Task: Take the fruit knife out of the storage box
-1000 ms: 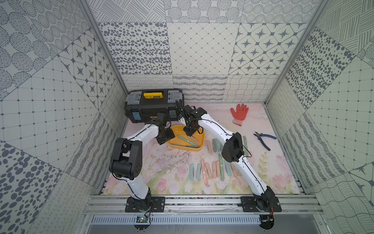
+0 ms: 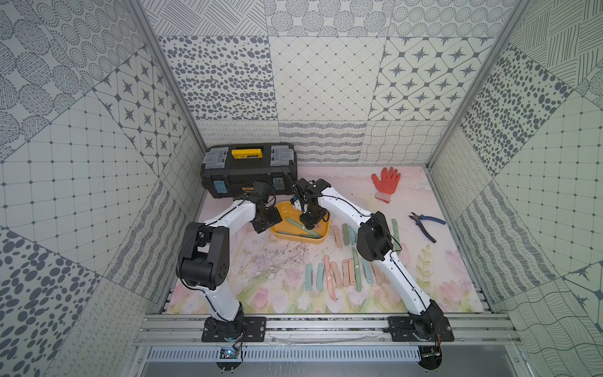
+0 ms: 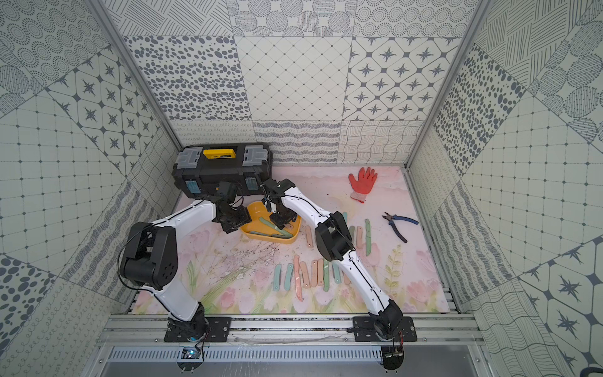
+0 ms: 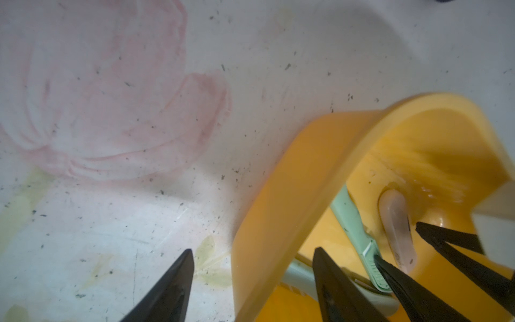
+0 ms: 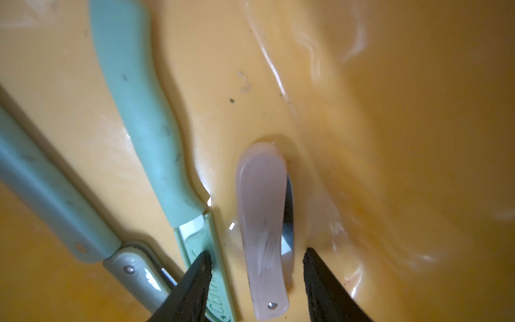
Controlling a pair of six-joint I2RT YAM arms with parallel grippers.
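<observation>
The yellow storage box (image 2: 282, 207) holds a mint knife (image 5: 143, 123) with a sheath, a grey-green folding knife (image 5: 59, 187) and a pink folded knife (image 5: 261, 214). My open right gripper is low inside the box, its fingertips on either side of the pink knife's lower end, one of them over the mint knife's sheath. My left gripper stands open over the box's left rim, with the rim between its fingers from above; whether it touches is unclear.
A black toolbox (image 2: 248, 166) stands behind. Several folded knives (image 2: 350, 271) lie at the front right, with pliers (image 2: 427, 223) and a red glove (image 2: 386, 182) farther right. The front left table is clear.
My right gripper has moved lower and slightly toward the front over the pink knife in the box. The left arm looks unchanged.
</observation>
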